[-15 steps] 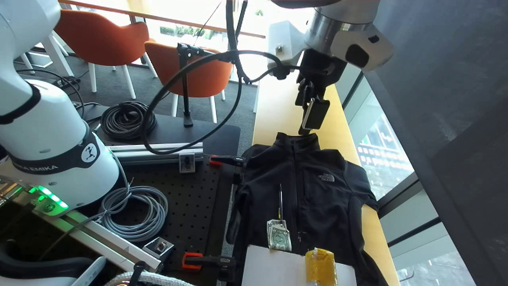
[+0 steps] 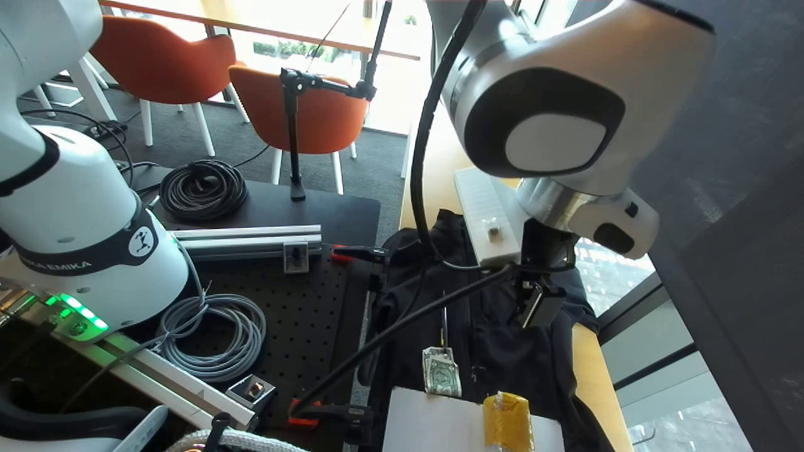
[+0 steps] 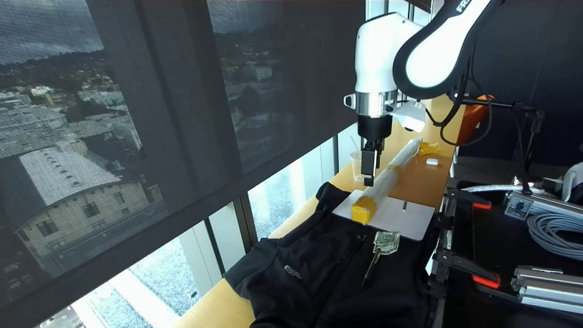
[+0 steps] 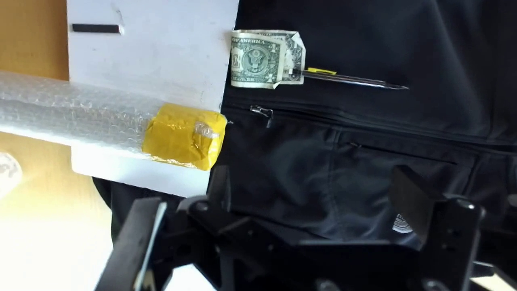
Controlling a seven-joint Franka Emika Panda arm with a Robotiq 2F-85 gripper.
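My gripper stands open above the black jacket (image 4: 291,160), with its fingers wide apart and nothing held between them. The jacket lies spread on the wooden ledge, its front zip running lengthwise. On it rest a folded dollar bill (image 4: 257,60) and a clear pen (image 4: 351,80) with a yellow clip; the pen's end overlaps the bill. In exterior view 2 the bill (image 3: 386,242) and pen (image 3: 371,268) lie to the near side of the white board. A bubble-wrapped roll (image 4: 82,114) with a yellow-taped end (image 4: 181,138) crosses the white board (image 4: 155,53).
A clear cup (image 3: 358,166) and a small white case (image 3: 432,161) stand farther along the ledge (image 3: 418,186). Clamps (image 3: 468,266) grip the black workbench edge. The window and dark shade (image 3: 306,71) border the other side. A cable hangs from the arm.
In exterior view 1 my gripper has come down and toward the camera, from beyond the jacket's collar to over the jacket. The bill, pen and roll have stayed in place.
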